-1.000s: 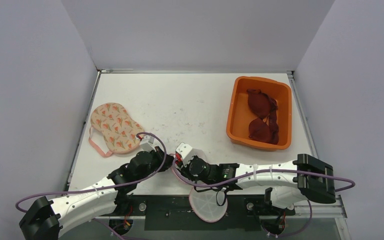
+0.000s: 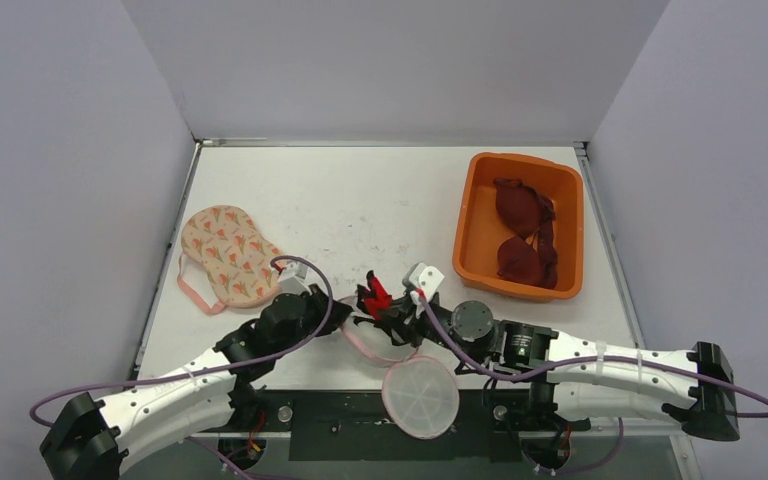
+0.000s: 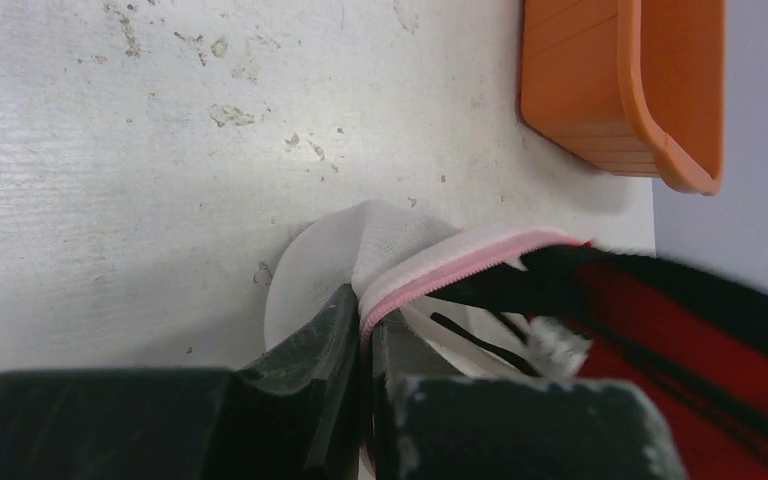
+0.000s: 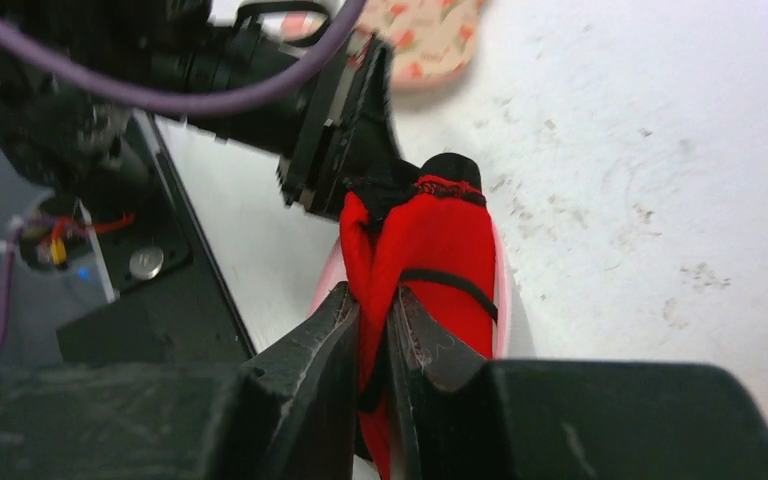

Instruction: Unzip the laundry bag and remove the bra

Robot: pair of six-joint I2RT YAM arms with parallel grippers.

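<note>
The white mesh laundry bag lies open at the table's front edge, its round lid flap hanging over the front. My left gripper is shut on the bag's pink-edged rim. The red and black bra is gripped in my right gripper, which is shut on it. In the top view the bra shows above the bag opening, just right of the left gripper. A black strap still trails down at the opening. The right fingertips are hidden from above.
An orange bin holding a dark red bra stands at the back right. A patterned cloth bag lies at the left. The table's middle and back are otherwise clear.
My right gripper has moved right and up from the bag opening, and more of the red bra shows outside. The left gripper has stayed nearly in place.
</note>
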